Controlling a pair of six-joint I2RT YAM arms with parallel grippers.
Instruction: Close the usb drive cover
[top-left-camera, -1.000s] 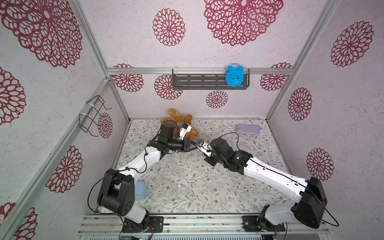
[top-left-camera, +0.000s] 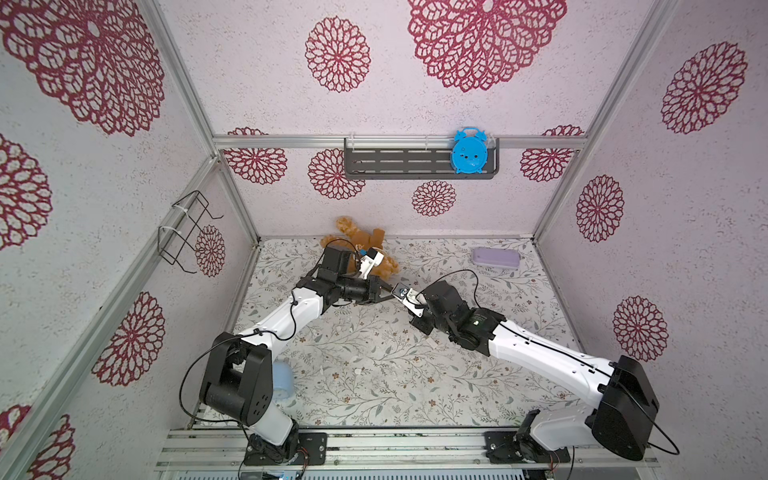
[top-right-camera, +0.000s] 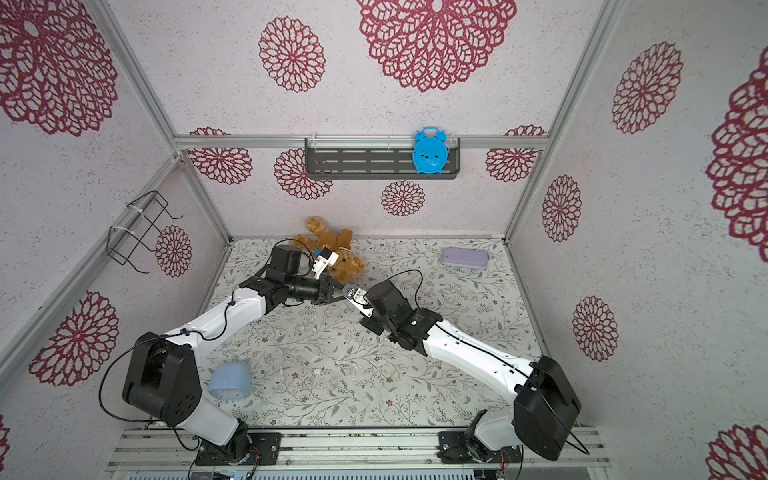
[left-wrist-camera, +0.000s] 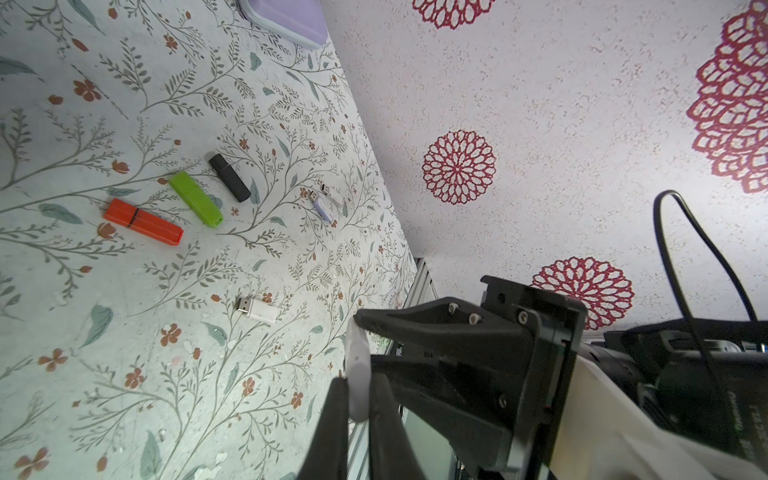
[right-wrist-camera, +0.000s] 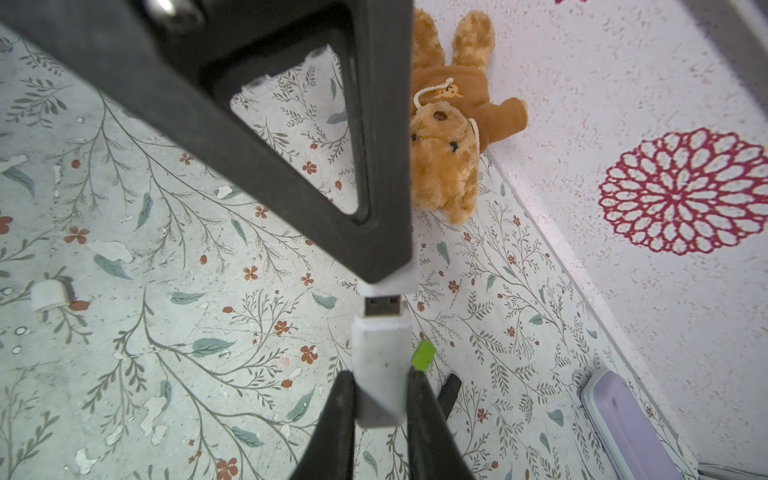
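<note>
In the right wrist view, a white USB drive points its metal plug upward, with my right gripper shut on its body. Right above it a white cover shows below the black finger of my left gripper. Some of the plug is visible between body and cover; whether its tip is inside the cover I cannot tell. Seen from the left wrist, a white piece stands between the left fingertips, and the right gripper reaches in from the right at its upper end.
On the table lie red, green and black drives, plus another white drive. A plush toy sits at the back, a purple case back right. The front centre is clear.
The right gripper has shifted very slightly against the left one since a second ago. Both grippers keep close together, and the left arm is nearly still.
</note>
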